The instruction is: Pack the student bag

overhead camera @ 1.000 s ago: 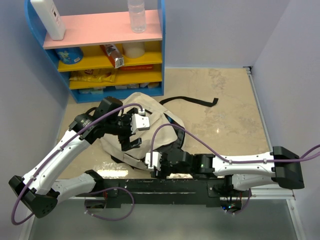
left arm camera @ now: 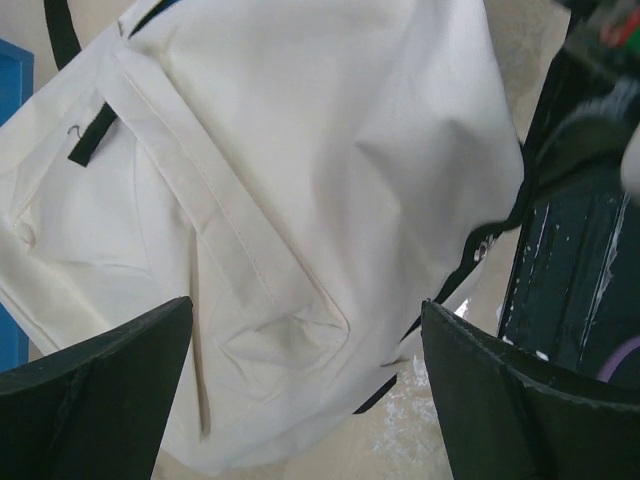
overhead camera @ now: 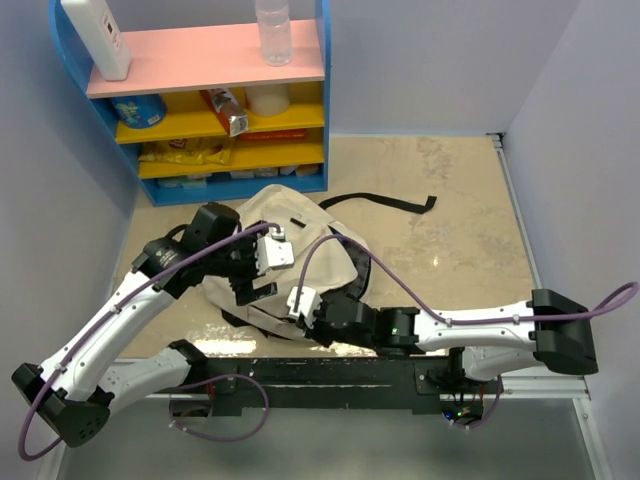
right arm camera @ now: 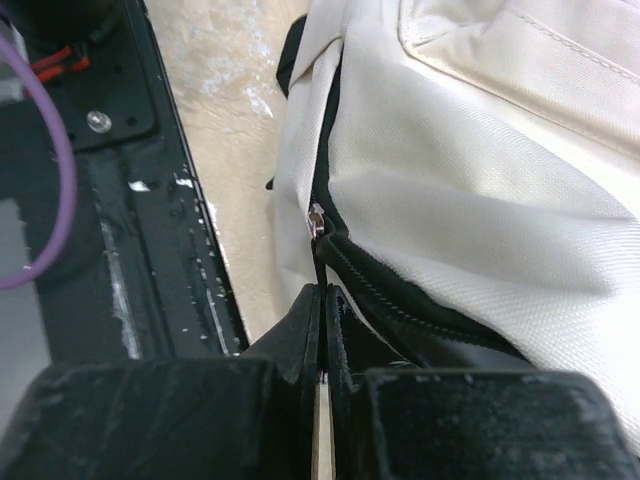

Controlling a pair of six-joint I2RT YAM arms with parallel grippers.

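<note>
A cream bag (overhead camera: 280, 230) with black zipper and straps lies flat on the table before the shelf, its folds filling much of the left wrist view (left arm camera: 300, 130). My left gripper hangs over it, open, with bare cloth below. My right gripper is shut at the bag's front edge, by the zipper pull (right arm camera: 316, 220). A thin dark strip runs to its fingertips; whether it is held between them I cannot tell. In the top view the right arm partly hides that edge.
A blue shelf (overhead camera: 322, 100) with bottles, a blue tub (overhead camera: 139, 110) and packets stands behind the bag. A black strap (overhead camera: 390, 202) lies to the right, where the table is clear. The dark front rail (overhead camera: 300, 375) borders the table.
The left arm has shifted slightly toward the front and left since about a second ago. The right arm has moved slightly about the bag's front edge.
</note>
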